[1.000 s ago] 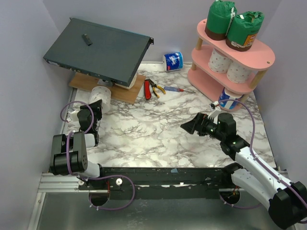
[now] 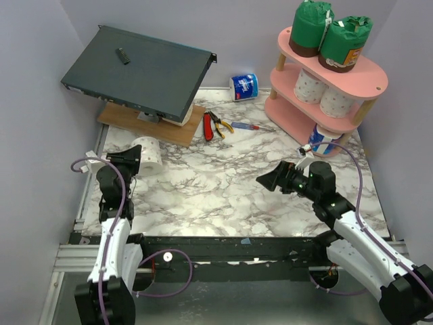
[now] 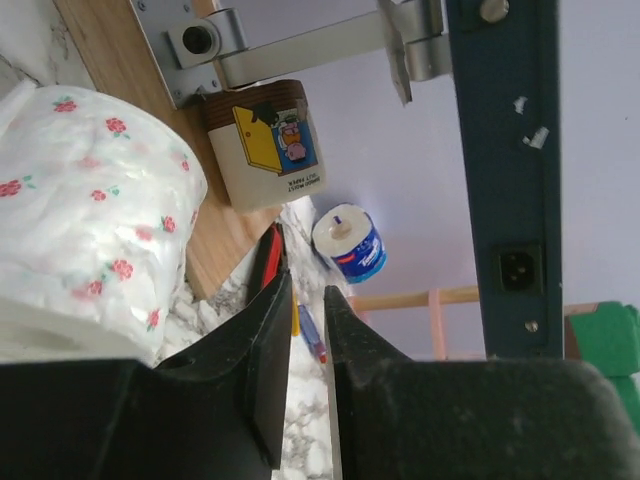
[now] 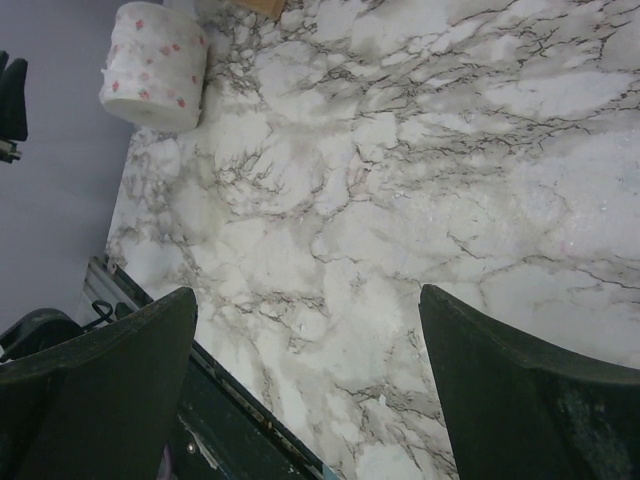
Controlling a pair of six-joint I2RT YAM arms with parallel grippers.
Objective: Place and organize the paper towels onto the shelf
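A white paper towel roll with red flowers [image 2: 150,157] lies on its side at the left of the table. It fills the left of the left wrist view [image 3: 95,200]. My left gripper [image 2: 139,154] is beside the roll on its left. In the left wrist view its fingers [image 3: 268,370] are nearly together, and tabletop shows through the narrow gap. The roll is off to one side of them. My right gripper stands open over bare marble, nothing between its fingers. The pink shelf [image 2: 371,74] holds green packs [image 2: 346,44], two white rolls [image 2: 310,87] and a blue-wrapped roll [image 2: 325,137].
A dark flat box [image 2: 139,68] overhangs the wooden board [image 2: 177,132] behind the roll. A blue-wrapped roll [image 2: 243,87] lies by the back wall. Pliers [image 2: 219,124], a red tool [image 2: 208,127] and a screwdriver [image 2: 243,126] lie mid-back. The table's centre is clear.
The flowered roll has shifted toward the front and slightly right. My left arm has changed its pose, its gripper a little nearer the front. The right arm is nearly still.
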